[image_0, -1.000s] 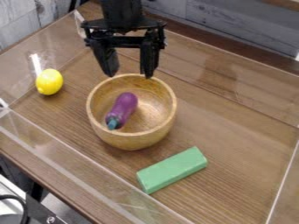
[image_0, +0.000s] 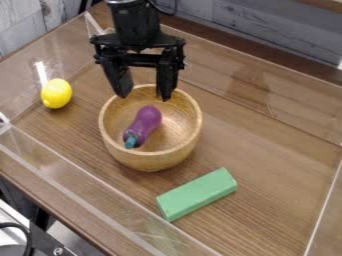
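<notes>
My black gripper (image_0: 142, 82) hangs over the back part of a round wooden bowl (image_0: 150, 140), its fingers apart and pointing down, nothing between them. Inside the bowl, toward its front left, lies a purple elongated object (image_0: 146, 122) with a teal end, clear of the fingers.
A yellow lemon-like object (image_0: 56, 94) sits left of the bowl. A green block (image_0: 197, 194) lies at the front right. The wooden table (image_0: 274, 140) is otherwise clear on the right, with a pale wall behind. A black cable runs at the lower left.
The gripper has come a little forward and down toward the bowl, shifting slightly left. The objects on the table look essentially unmoved.
</notes>
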